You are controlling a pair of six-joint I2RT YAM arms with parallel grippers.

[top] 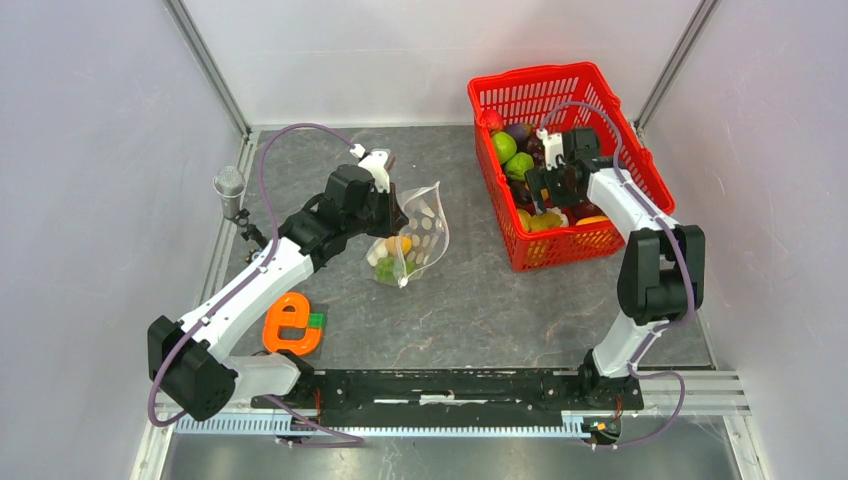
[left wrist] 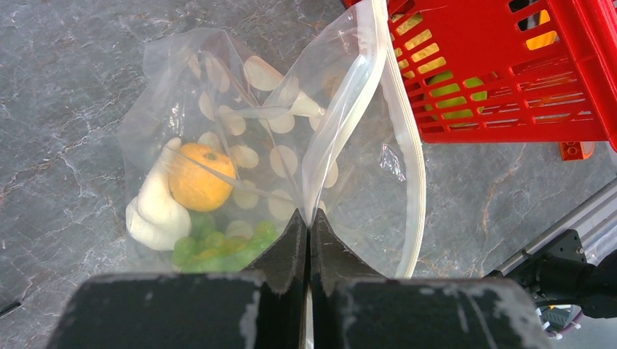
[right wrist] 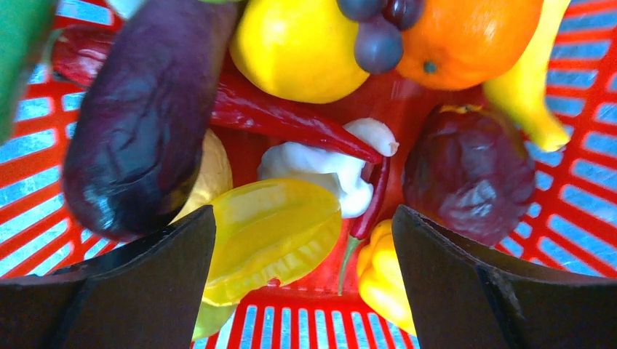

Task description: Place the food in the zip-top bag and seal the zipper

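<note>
The clear zip top bag point(top: 425, 240) stands on the counter, holding a white item, an orange fruit point(left wrist: 200, 178) and green grapes point(left wrist: 211, 251). My left gripper is shut on the bag's upper edge. My right gripper is open inside the red basket point(top: 600, 240), low over the food. Between and around its fingers in the right wrist view lie a yellow carambola point(right wrist: 276, 229), a yellow pepper point(right wrist: 378, 269), garlic point(right wrist: 313, 160), red chilies point(right wrist: 291, 120) and an eggplant point(right wrist: 142, 109).
An orange e-shaped tool point(top: 285, 340) with a green part lies at the front left. A microphone-like cylinder point(top: 229, 190) stands at the left edge. The counter between bag and basket is clear.
</note>
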